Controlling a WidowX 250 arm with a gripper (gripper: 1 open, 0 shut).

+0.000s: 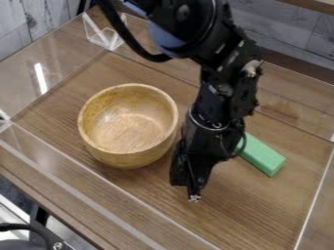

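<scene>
The black robot gripper (196, 181) reaches down from the top centre to low over the wooden table (144, 215). Its tips are beside the right side of a round wooden bowl (128, 127). Whether anything is between the fingers is hard to make out in the dark shapes. A green block (261, 156) lies to the right of the gripper, partly behind it.
A clear plastic object (104, 31) is at the back left. The table's front and right parts are bare. A pale wooden wall runs along the back right, and dark cables lie at the lower left.
</scene>
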